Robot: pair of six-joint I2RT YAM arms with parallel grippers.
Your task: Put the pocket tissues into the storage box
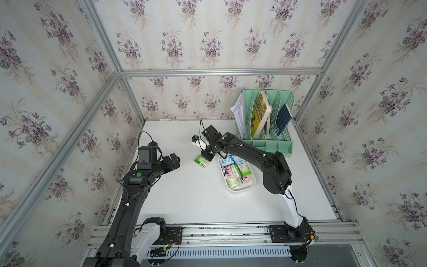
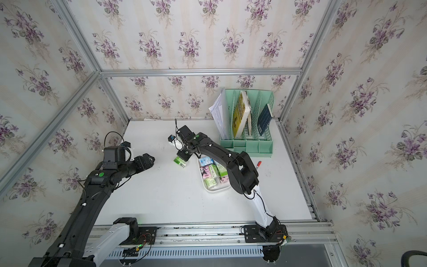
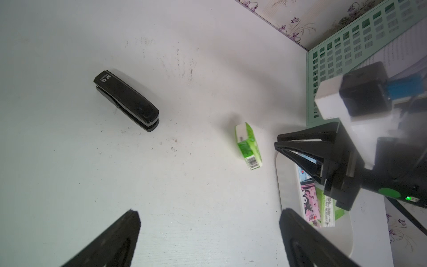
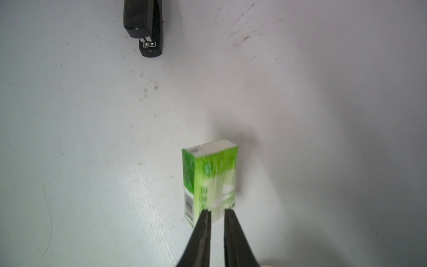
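A green-and-white tissue pack (image 4: 215, 178) is free of both grippers, slightly blurred in the right wrist view. Whether it rests on the table or is off it, I cannot tell. My right gripper has its fingertips almost together, with nothing held between them. From the left wrist view, the pack (image 3: 249, 146) lies just left of the right gripper's tips. The white storage box (image 1: 242, 190) holds several blue, pink and green packs and is partly covered by the right arm. My left gripper stands open and empty, well left of the pack.
A black stapler (image 3: 128, 98) lies on the table left of the pack. At the back right stands a green file rack (image 1: 266, 144) with books and papers. The table's front is clear.
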